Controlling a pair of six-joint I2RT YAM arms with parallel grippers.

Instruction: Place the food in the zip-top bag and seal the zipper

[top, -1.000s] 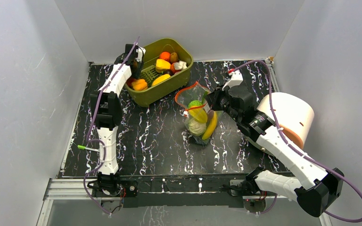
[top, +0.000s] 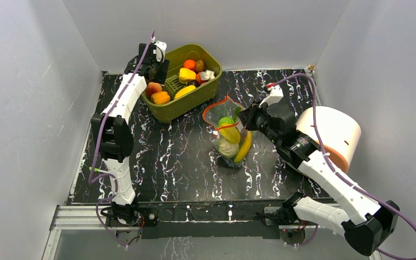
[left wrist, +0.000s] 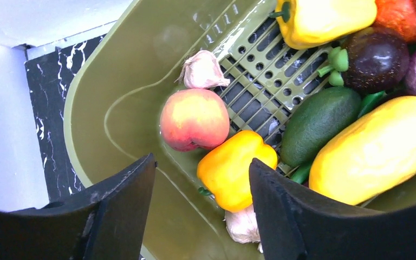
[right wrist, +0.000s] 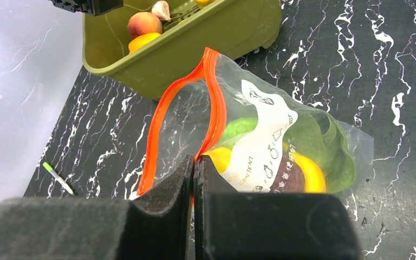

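The clear zip top bag with an orange zipper stands upright on the table, holding cabbage, a banana and other produce. My right gripper is shut at the bag's top edge by the orange zipper. My left gripper hangs open over the green bin, with nothing held. Beneath it lie a yellow pepper, a peach, garlic, a cucumber, an eggplant and other food.
A white cylinder stands at the right behind my right arm. A marker lies on the left side of the black marbled table. The front middle of the table is clear.
My left gripper has moved up and slightly toward the back left, uncovering more of the peach in the top view. My right arm and the bag have shifted very slightly.
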